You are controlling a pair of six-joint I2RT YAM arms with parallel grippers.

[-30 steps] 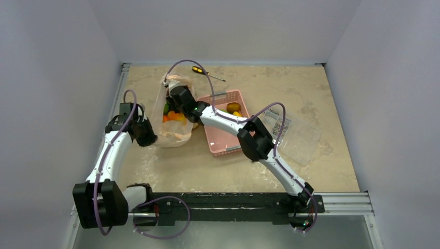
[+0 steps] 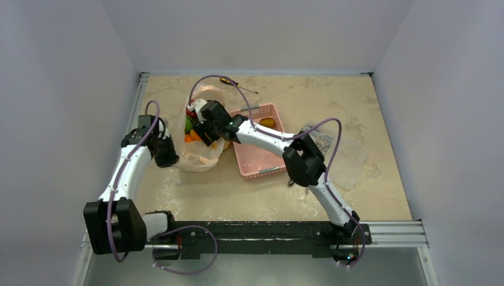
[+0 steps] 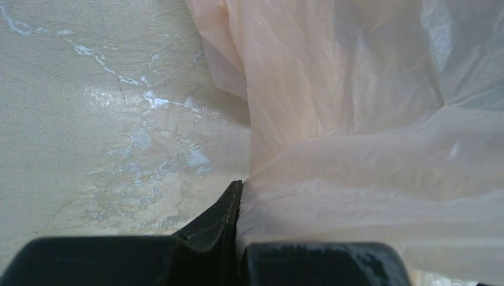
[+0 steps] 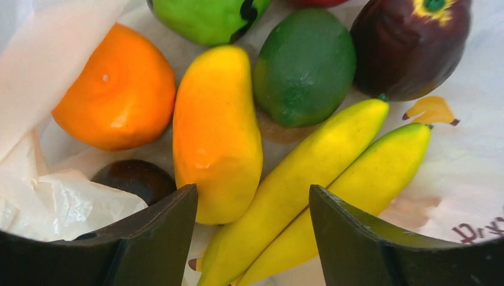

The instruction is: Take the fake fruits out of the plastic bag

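The whitish plastic bag [image 2: 199, 159] lies with its mouth spread, fruits inside. In the right wrist view, an orange [image 4: 119, 89], a yellow-orange mango [image 4: 217, 128], a dark green avocado [image 4: 306, 68], a purple fruit [image 4: 410, 47], a green fruit [image 4: 205, 18] and yellow bananas [image 4: 324, 155] show in it. Over the bananas and the mango's lower end, my right gripper has its fingers apart, nothing gripped between them. My left gripper is shut on the edge of the bag at the bag's left side.
Right of the bag stands a pink basket [image 2: 254, 174], partly under the right arm, with a brownish fruit [image 2: 268, 123] in it. A screwdriver [image 2: 229, 81] lies behind. Small clear packets [image 2: 321, 141] lie to the right. The front table is clear.
My right gripper has shifted over the bag and is now over the orange and yellow fruits. The left gripper stays at the bag's edge, nearly still.
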